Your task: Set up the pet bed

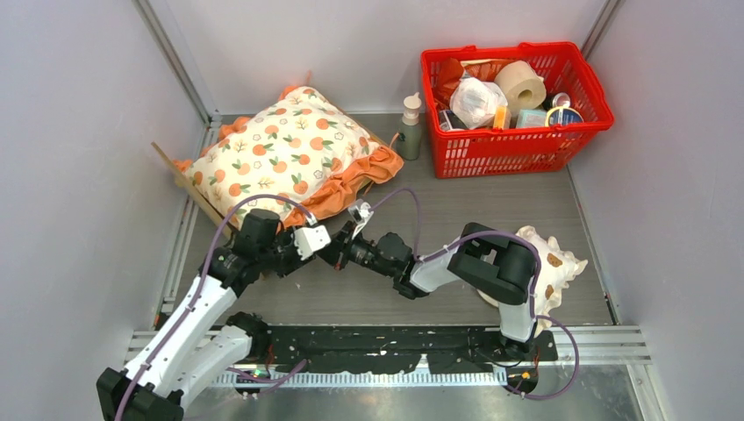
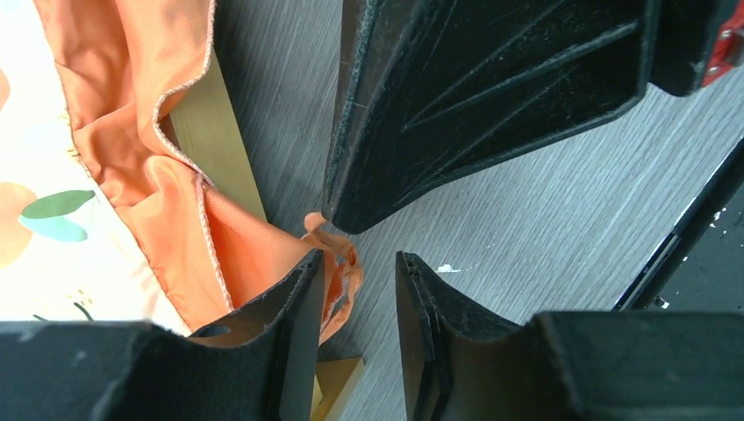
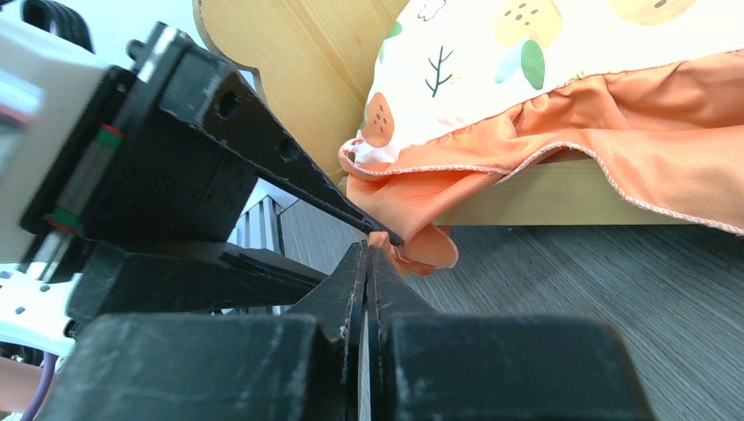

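The pet bed cushion [image 1: 272,153], white with orange fruit prints and an orange ruffle [image 3: 632,149], lies tilted on a wooden frame [image 3: 289,70] at the back left. My left gripper is part open beside the cushion's front corner, an orange tie [image 2: 342,263] just beyond its fingertips. My right gripper is shut at that corner, orange fabric at its tips; whether it pinches it is hard to tell. Both grippers are very close together.
A red basket [image 1: 518,158] of goods stands at the back right, a green bottle [image 1: 411,136] beside the cushion. A frilled small cushion [image 1: 553,281] lies at the right behind the right arm.
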